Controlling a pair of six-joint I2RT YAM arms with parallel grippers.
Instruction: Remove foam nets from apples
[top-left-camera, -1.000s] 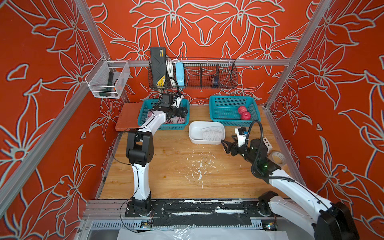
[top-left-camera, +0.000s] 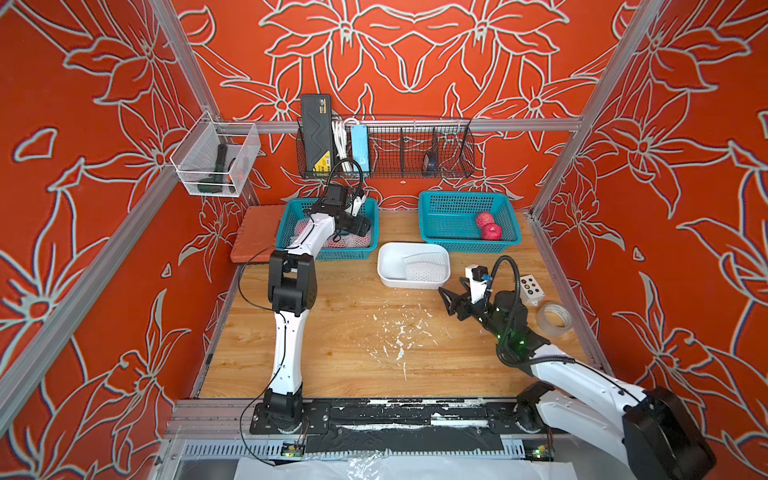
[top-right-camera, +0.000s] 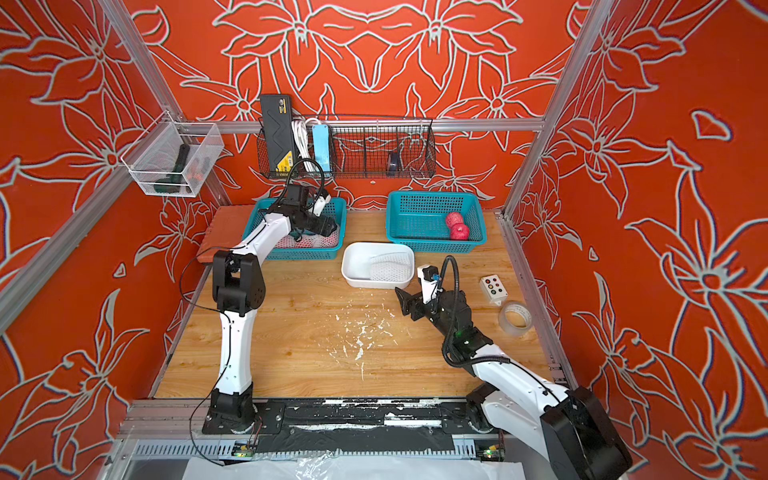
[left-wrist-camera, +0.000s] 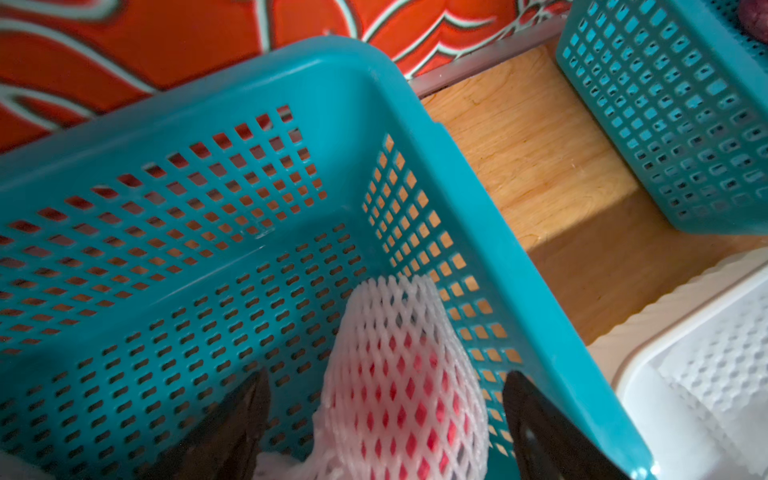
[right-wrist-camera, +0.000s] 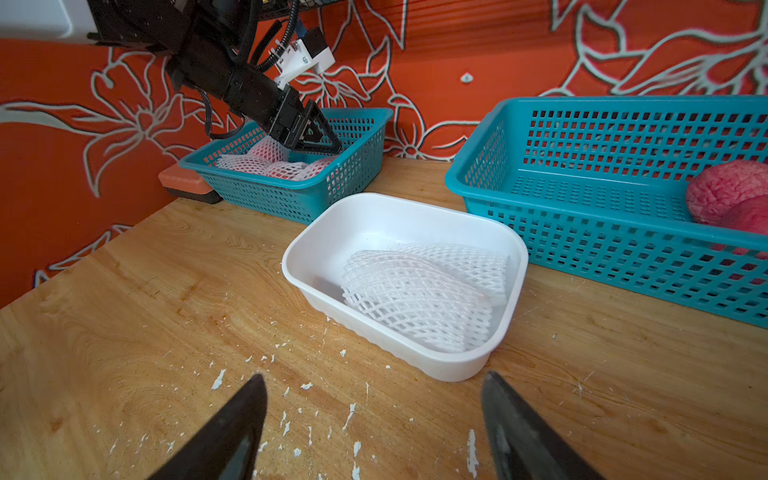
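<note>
My left gripper hangs open inside the left blue basket (left-wrist-camera: 512, 272), its fingers on either side of a red apple (left-wrist-camera: 412, 400) in a white foam net. More netted fruit shows in that basket in the right wrist view. My right gripper is open and empty over the table, in front of the white tray (right-wrist-camera: 316, 292), which holds loose foam nets (right-wrist-camera: 408, 296). The right blue basket (right-wrist-camera: 608, 268) holds two bare red apples (top-left-camera: 490, 232) (right-wrist-camera: 724, 192).
A tape roll (top-left-camera: 553, 320) and a small button box (top-left-camera: 531, 289) lie on the right of the table. An orange board (top-left-camera: 248, 224) is at the back left. A wire rack (top-left-camera: 408, 152) hangs on the back wall. The front middle of the table is clear apart from white flakes.
Over the last second the left arm has shifted slightly, its elbow moving right. The right arm has moved a little down and left at the wrist, away from the white tray.
</note>
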